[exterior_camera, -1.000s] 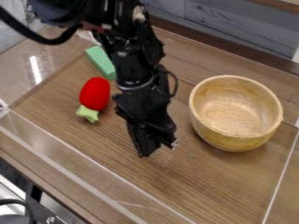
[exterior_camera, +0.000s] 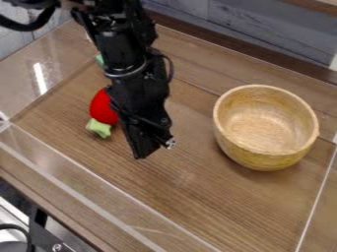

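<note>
My black gripper hangs low over the wooden table, left of the middle, with its tip shut and nothing visible between the fingers. Just left of it, partly behind the arm, lies a red rounded object with a small pale green piece at its lower end. A green item shows only as a sliver behind the arm.
A large empty yellow bowl stands on the right. The table is clear in front. A wall runs along the back, and the table's left front edge has cables beyond it.
The arm has shifted left, toward the red object, and now covers more of it and most of the green item behind.
</note>
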